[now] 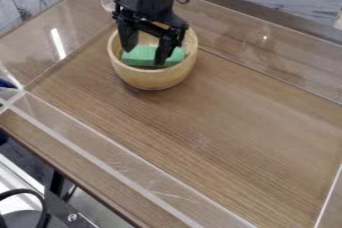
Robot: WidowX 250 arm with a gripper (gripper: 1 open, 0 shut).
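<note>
My black gripper (148,36) hangs over a tan round bowl (154,76) at the upper middle of the camera view, its fingers open and reaching down inside the rim. A green object (154,57) lies in the bowl under the gripper, partly hidden by it. Whether the fingers touch it I cannot tell.
The wooden table (214,142) is clear to the right and in front. A clear plastic item stands behind the arm at upper left. Dark cables lie at the lower left. A pale wooden wall runs along the back right.
</note>
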